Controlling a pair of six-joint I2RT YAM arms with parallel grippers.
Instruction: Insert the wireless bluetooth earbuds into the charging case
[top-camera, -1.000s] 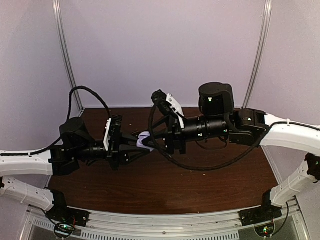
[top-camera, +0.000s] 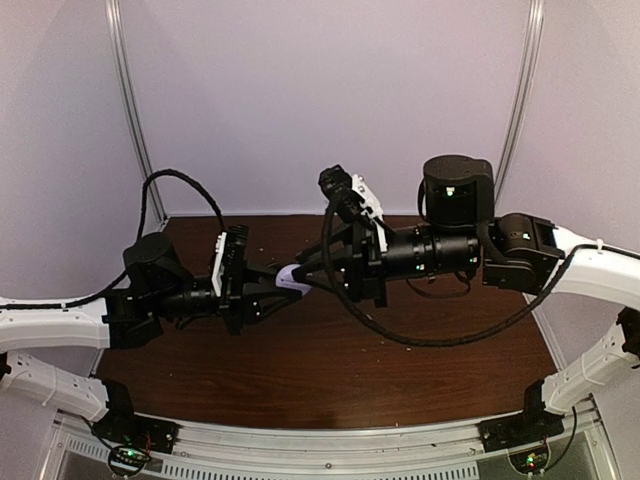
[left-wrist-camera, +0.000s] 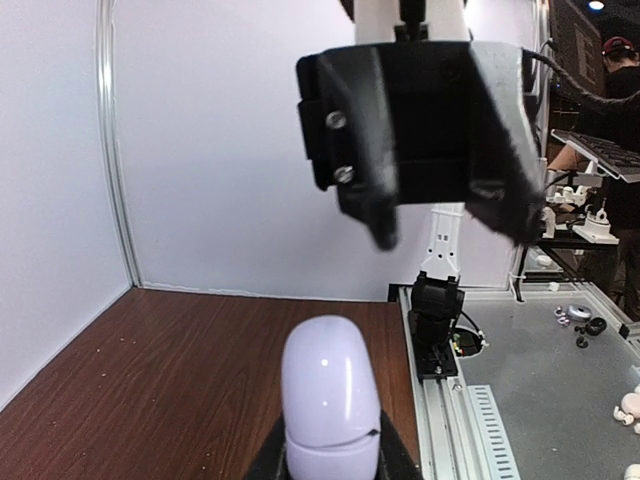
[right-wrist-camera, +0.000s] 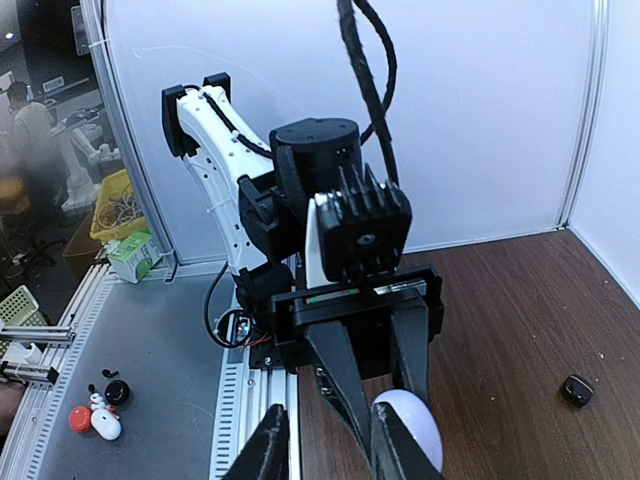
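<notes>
The lilac charging case (top-camera: 291, 277) is held upright above the table by my left gripper (top-camera: 268, 288), which is shut on it; in the left wrist view the case (left-wrist-camera: 329, 380) has its lid closed as far as I can tell. My right gripper (top-camera: 310, 262) hangs just above and beside the case, its fingertips part open in the right wrist view, near the case (right-wrist-camera: 405, 420) with nothing visible between them. No earbud can be clearly made out in my grippers.
The dark wooden table (top-camera: 330, 370) is mostly bare under the arms. A small black object (right-wrist-camera: 577, 390) lies on it in the right wrist view. Walls surround the back and sides; loose small items sit on a grey surface outside the table.
My right gripper and arm have moved up and to the right, a little away from the case. My left gripper still holds the case, nearly unmoved.
</notes>
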